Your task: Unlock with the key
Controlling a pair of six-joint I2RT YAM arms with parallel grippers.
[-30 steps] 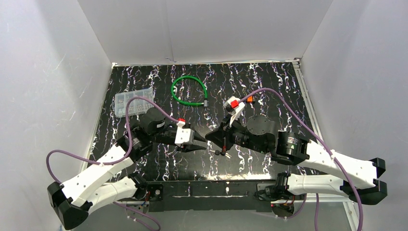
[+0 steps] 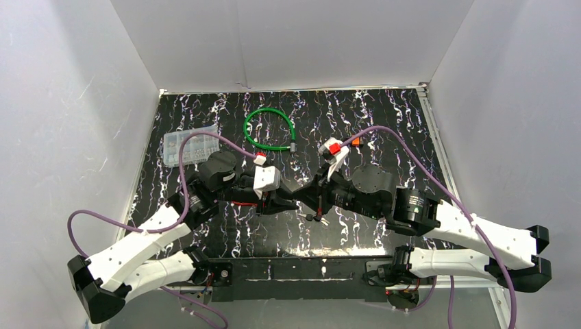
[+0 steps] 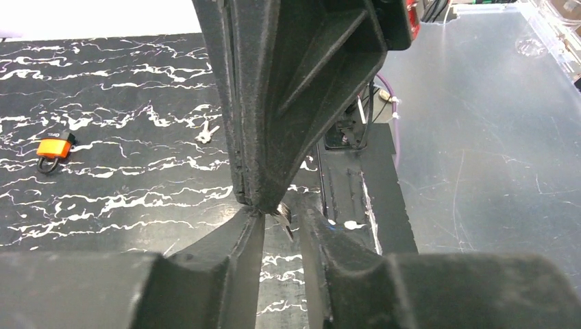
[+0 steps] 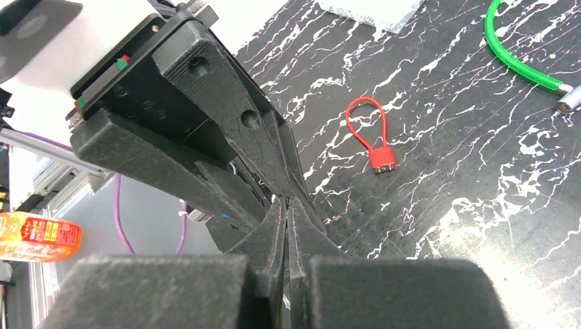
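Note:
Near the middle of the top view, the tips of my left gripper (image 2: 289, 201) and right gripper (image 2: 297, 196) meet above the table. In the left wrist view a small silver key (image 3: 282, 216) sticks out from the end of the right gripper, which is shut on it. That key's tip lies between the fingers of my left gripper, parted by a gap. A red cable lock (image 4: 382, 159) lies on the table in the right wrist view. An orange padlock (image 3: 53, 149) rests on the table, apart from both grippers.
Loose keys (image 2: 315, 218) lie below the right gripper. A green cable lock (image 2: 269, 147) is coiled farther back, with a clear compartment box (image 2: 171, 152) at the left. Much of the dark marbled table at back right is bare.
My left gripper has shifted slightly right and turned, closing the distance to the right gripper's tips. The right arm has stayed almost still.

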